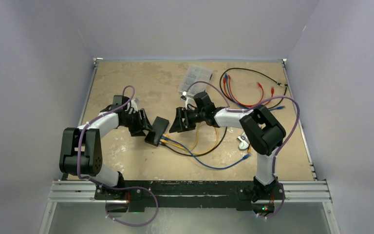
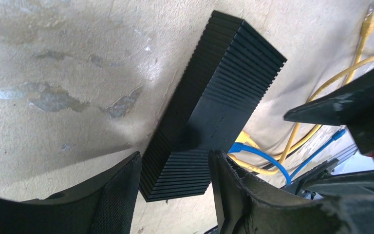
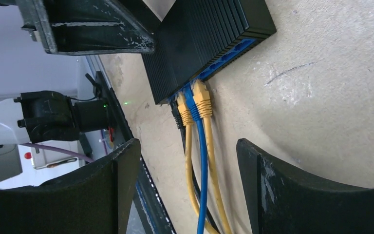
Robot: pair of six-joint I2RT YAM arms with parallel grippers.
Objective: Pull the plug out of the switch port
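Note:
The black switch lies on the table with yellow, blue and black plugs in its ports along one long side. My left gripper is open, hanging just above the switch's left side, its fingers framing one end. My right gripper stands open to the right of the switch, facing the plugged cables, with nothing between its fingers.
A clear compartment box lies at the back middle. Coiled red, blue and black cables are at the back right, a small white object and a yellow cable end partly under the right arm. The back left is clear.

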